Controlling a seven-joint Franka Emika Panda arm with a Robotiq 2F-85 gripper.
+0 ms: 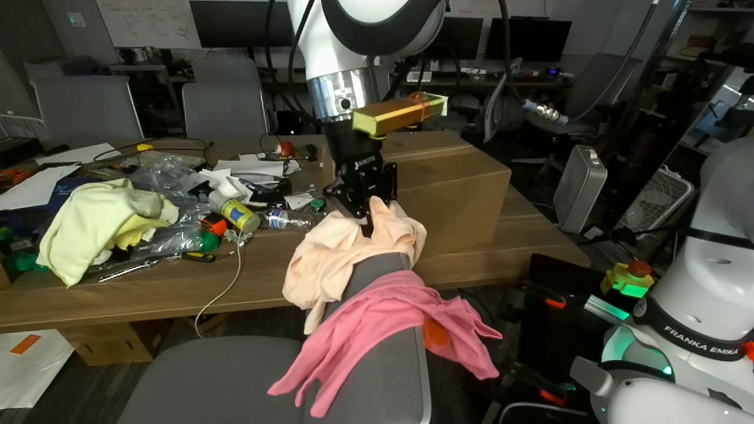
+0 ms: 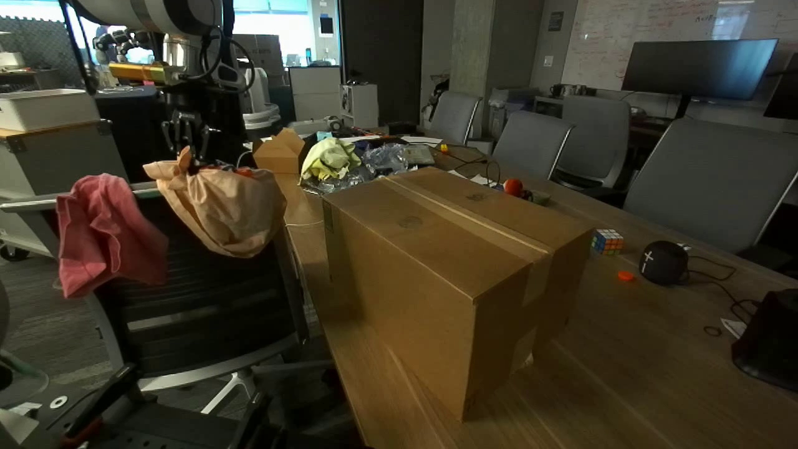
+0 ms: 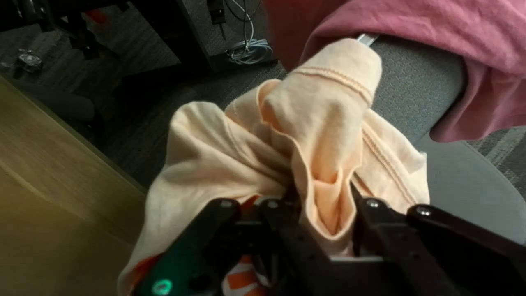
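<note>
A peach cloth point(image 1: 328, 258) hangs over the top of the grey chair back, beside a pink cloth point(image 1: 382, 304) draped on the same chair. My gripper point(image 1: 378, 214) points down at the peach cloth's upper part, its fingers close together around a raised fold. In the wrist view, a bunched fold of the peach cloth point(image 3: 320, 138) stands between the two fingers, pinched, with the rest spreading around them. Exterior view 2 shows the peach cloth point(image 2: 232, 209) still lying on the chair back below the gripper point(image 2: 196, 158). Folds cover parts of the fingertips.
A large cardboard box point(image 2: 404, 314) stands on the table right behind the chair. Across the table's left side lie a pale yellow cloth point(image 1: 106, 219), plastic wrap, a bottle point(image 1: 286, 219) and other clutter. The grey chair seat point(image 1: 212, 381) is bare.
</note>
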